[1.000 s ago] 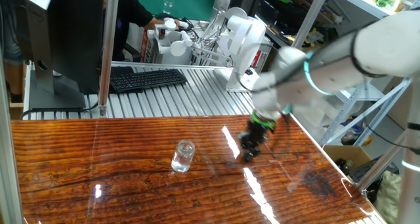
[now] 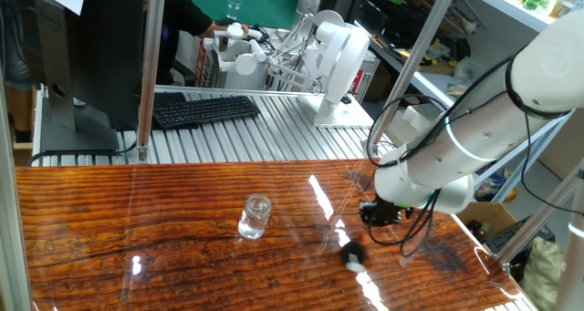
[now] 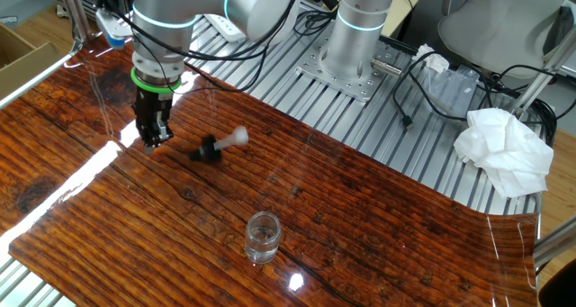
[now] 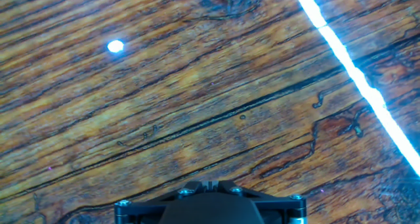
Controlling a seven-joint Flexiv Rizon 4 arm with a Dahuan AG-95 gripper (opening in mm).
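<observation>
A small dropper-like piece with a black end (image 3: 208,148) and a pale, translucent end (image 3: 238,135) is apart from my gripper (image 3: 151,148), on or just over the wooden table. In exterior view 1 its black part (image 2: 352,251) shows nearer the camera than my gripper (image 2: 381,214). The wrist view has my gripper at the bottom edge, fingers together and apparently shut, with nothing seen between them; the dropper is out of that view. A clear glass (image 2: 255,217) with some clear liquid stands upright on the table, well away from the gripper.
The glossy wooden table (image 3: 378,221) is mostly bare, with bright reflections. Behind it in exterior view 1 are a keyboard (image 2: 205,111), a monitor and a white fan-like device (image 2: 342,69). Crumpled white tissue (image 3: 504,152) sits on the metal slats near the arm's base.
My gripper has moved right in exterior view 1. The dropper now shows separately from it, at a spot that was bare about a second ago. The glass has not moved.
</observation>
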